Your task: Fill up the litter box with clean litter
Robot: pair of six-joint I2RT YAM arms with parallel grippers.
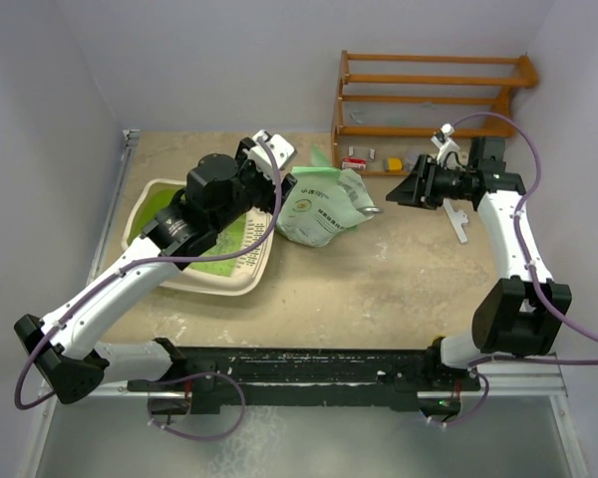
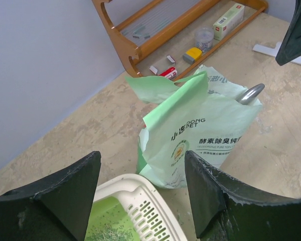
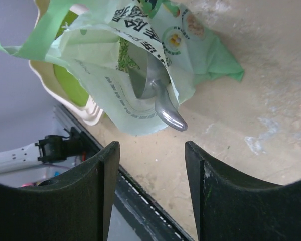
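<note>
The litter bag [image 1: 319,214], pale green with printed text, stands open beside the litter box [image 1: 241,284], a cream tray with green inside. A metal scoop [image 3: 168,110] lies in the bag, its handle poking out. My left gripper hangs above the box, facing the bag, fingertips apart and empty. My right gripper is open, just right of the bag and facing the scoop handle, with nothing between its fingers.
A wooden rack [image 1: 434,80] stands at the back right with small items on its floor, including a yellow object [image 1: 393,163]. A white clip [image 1: 456,221] lies on the right. The front middle of the table is clear.
</note>
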